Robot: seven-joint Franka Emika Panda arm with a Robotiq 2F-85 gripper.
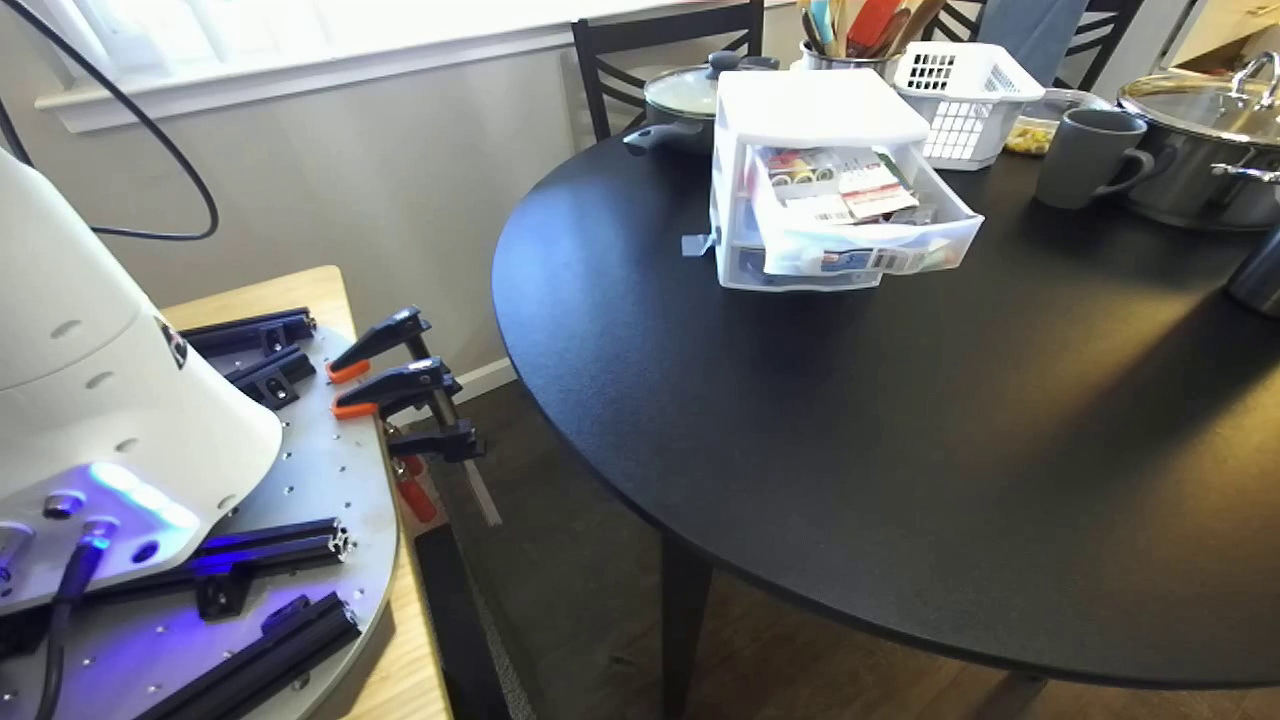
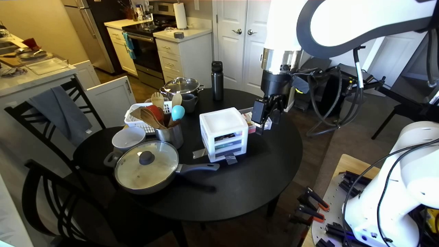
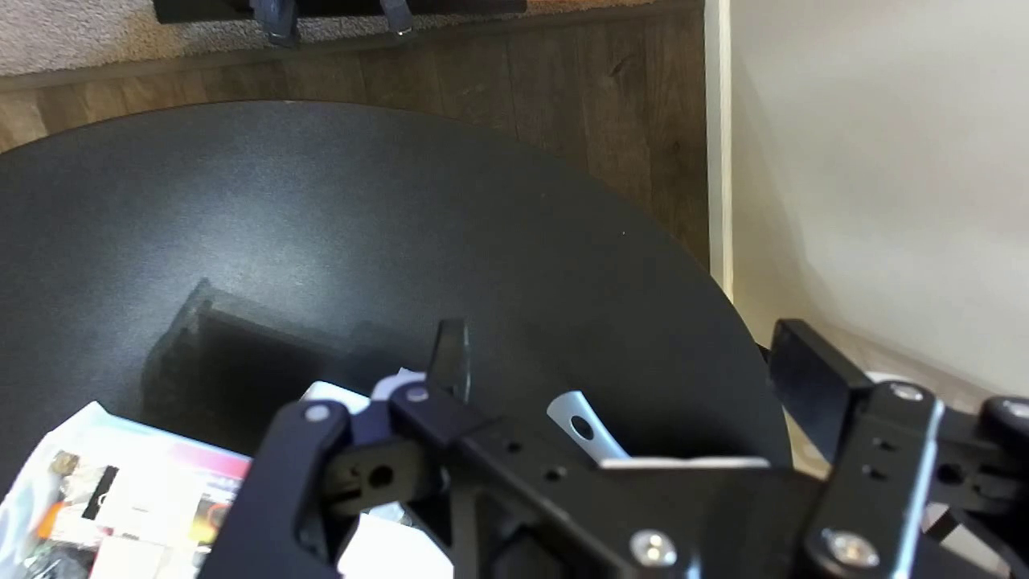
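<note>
A white plastic drawer unit [image 1: 822, 108] stands on the black round table [image 1: 672, 396]. One drawer [image 1: 870, 258] is pulled out, showing packets and small boxes inside. My gripper is open in the wrist view, its two fingers [image 3: 810, 376] wide apart and nothing held between them. Beyond that gap lie the table top and the light-coloured end of a pan handle [image 3: 586, 426]. From the second exterior view, the gripper [image 2: 266, 117] points down by the pulled-out drawer; whether it touches the drawer I cannot tell. The first exterior view shows no gripper.
Behind the unit stand a lidded pan [image 2: 147, 166], a utensil pot [image 2: 170, 135], a white basket [image 1: 966, 102], a grey mug [image 1: 1086, 156] and a steel pot [image 1: 1200, 156]. A dark bottle [image 2: 217, 80] is near the far edge. The table's front is clear.
</note>
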